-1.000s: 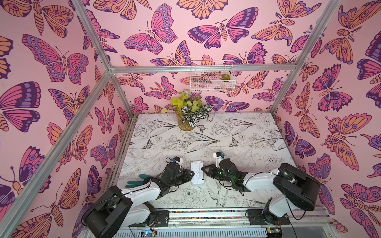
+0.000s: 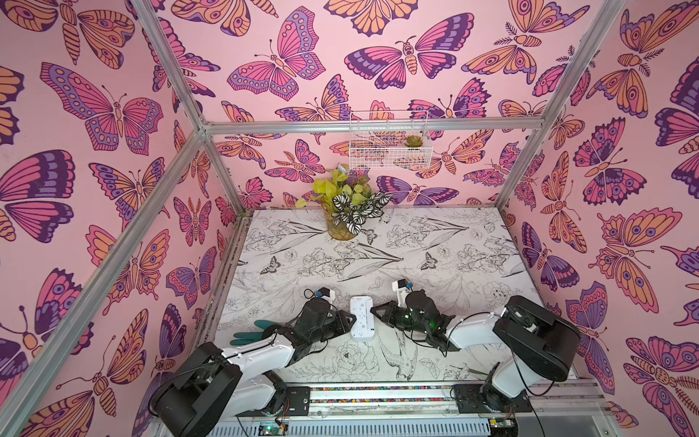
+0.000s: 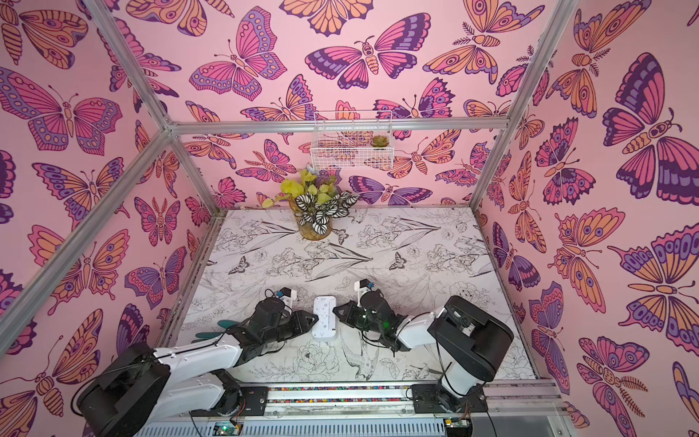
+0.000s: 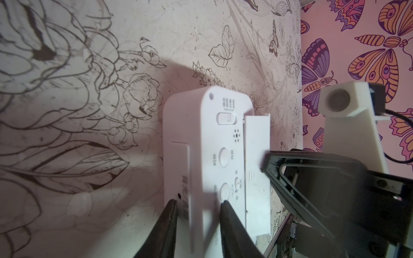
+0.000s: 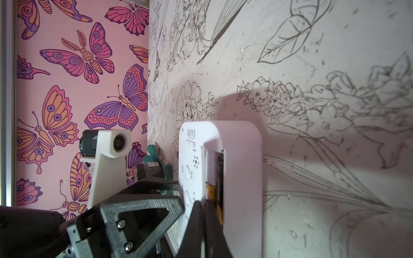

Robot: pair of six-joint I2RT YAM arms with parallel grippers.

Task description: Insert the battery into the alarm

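The white alarm (image 2: pixel 362 318) (image 3: pixel 324 317) lies between both grippers. In the left wrist view my left gripper is part open, its fingertips on either side of the alarm's (image 4: pixel 223 167) near edge. In the right wrist view my right gripper is shut, its tips at a compartment along the alarm's (image 5: pixel 241 180) side. Inside that compartment an orange-and-black battery (image 5: pixel 211 191) shows, partly behind the fingers. A white flap (image 4: pixel 256 133) stands along the compartment.
A potted plant (image 2: pixel 342 211) stands at the back of the table. Teal gloves (image 2: pixel 251 336) lie beside the left arm. The table's rear half (image 2: pixel 437 255) is mostly clear. A wire basket (image 2: pixel 389 156) hangs on the back wall.
The right arm's elbow has shifted slightly toward the back and left, its gripper staying at the alarm. The left arm looks nearly still.
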